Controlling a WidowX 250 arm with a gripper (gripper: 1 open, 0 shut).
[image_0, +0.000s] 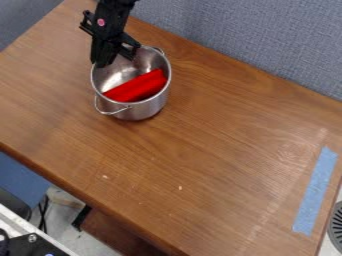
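Observation:
A silver metal pot (151, 101) with thin side handles sits on the wooden table near its upper left. A long red object (132, 86) lies inside it. The black gripper (102, 57) hangs at the pot's back-left rim, pointing down. Its fingers are small and dark here, so I cannot tell whether they are apart or touch the rim.
The wooden table (227, 160) is clear across its middle and right. A strip of blue tape (314, 190) is on the right. The table's left front edge drops to a floor area with cables.

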